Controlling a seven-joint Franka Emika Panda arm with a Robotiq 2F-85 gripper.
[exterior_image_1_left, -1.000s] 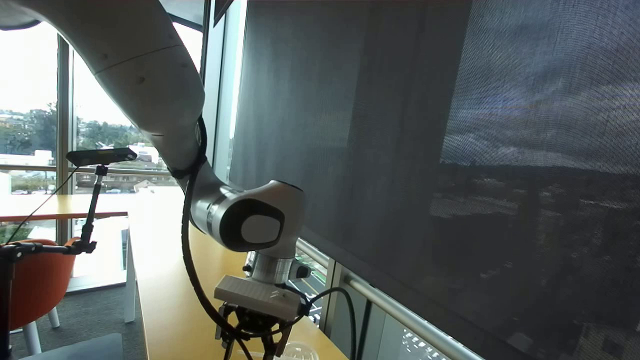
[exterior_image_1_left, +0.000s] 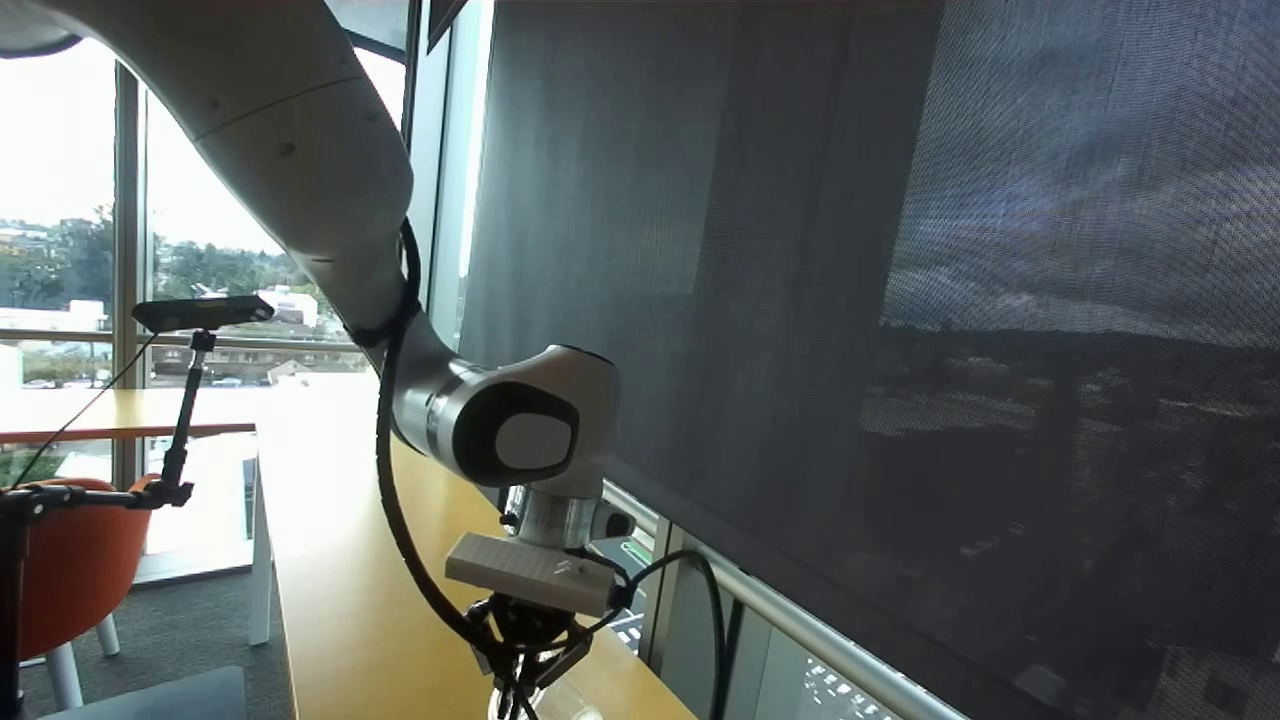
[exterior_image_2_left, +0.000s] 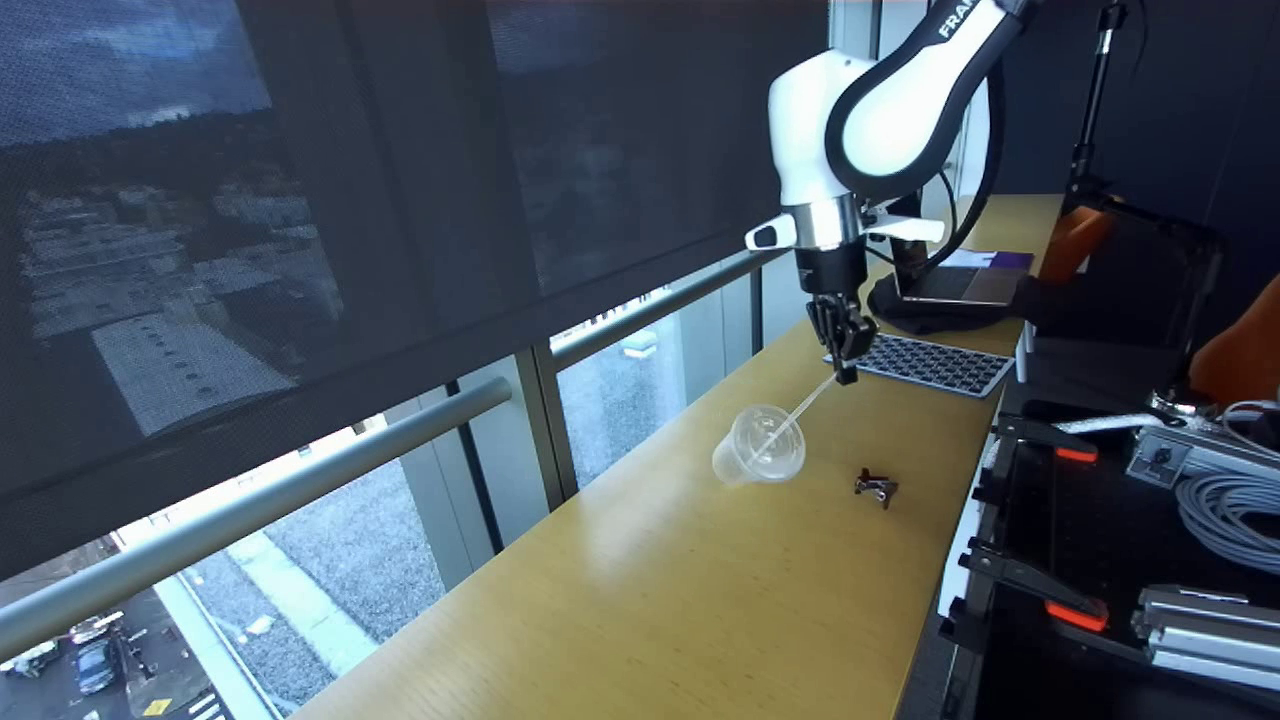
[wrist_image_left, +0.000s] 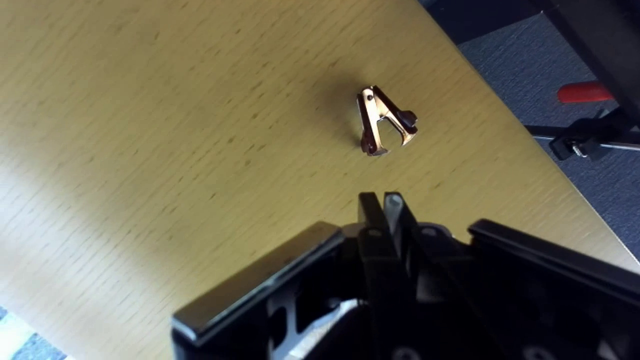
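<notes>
My gripper (exterior_image_2_left: 847, 374) is shut on the upper end of a thin pale straw (exterior_image_2_left: 806, 403), above the table. From there the straw slants down into a clear plastic cup (exterior_image_2_left: 727, 462), which looks tipped, its round mouth towards the gripper. In the wrist view, a pale tip of the straw (wrist_image_left: 393, 205) shows between the dark fingertips. Only a bit of the clear cup (exterior_image_1_left: 583, 713) appears at the bottom edge of exterior view 1. Whether the cup fully rests on the table is unclear.
An open staple remover (exterior_image_2_left: 877, 486) lies on the wooden table (exterior_image_2_left: 672, 600). Behind the gripper are a patterned grey keyboard-like panel (exterior_image_2_left: 936, 365) and a laptop (exterior_image_2_left: 974, 283). A window rail (exterior_image_2_left: 264, 510) borders one side. The near table is clear.
The gripper's fingers, spread apart a second ago, are now shut. The hand has shifted slightly right and tilted in exterior view 1, and the cup has shifted a little.
</notes>
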